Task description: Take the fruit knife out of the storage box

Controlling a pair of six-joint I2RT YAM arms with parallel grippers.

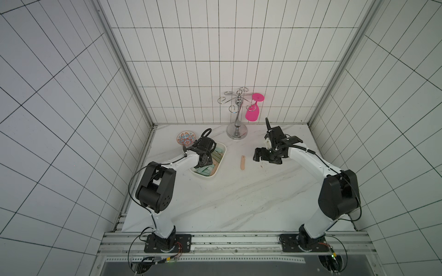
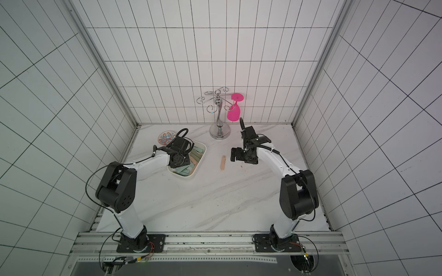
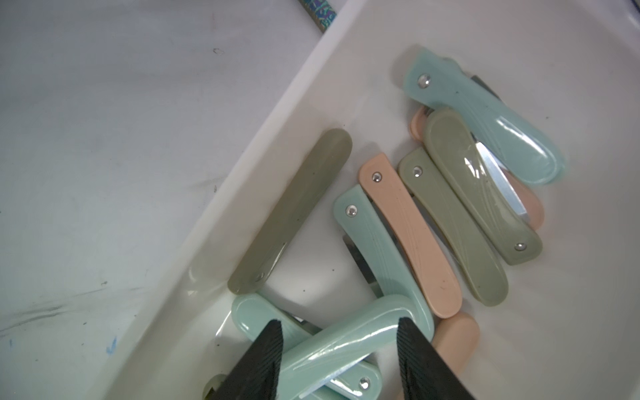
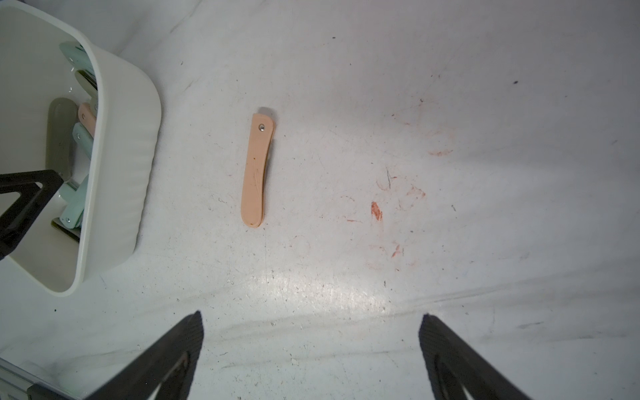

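A white storage box [image 3: 573, 313] holds several folded fruit knives in mint [image 3: 486, 113], olive [image 3: 453, 240] and pink [image 3: 406, 233]. My left gripper is over the box, its fingers part open above mint knives near the box's lower end in the wrist view; whether anything is between them is unclear. One pink folded knife [image 4: 255, 173] lies alone on the table, right of the box. My right gripper hovers right of that knife, open and empty.
A metal stand [image 1: 237, 131] with a pink glass [image 1: 252, 111] stands at the back. A patterned plate [image 1: 186, 137] lies behind the box on the left. The front of the marble table [image 1: 230, 202] is clear.
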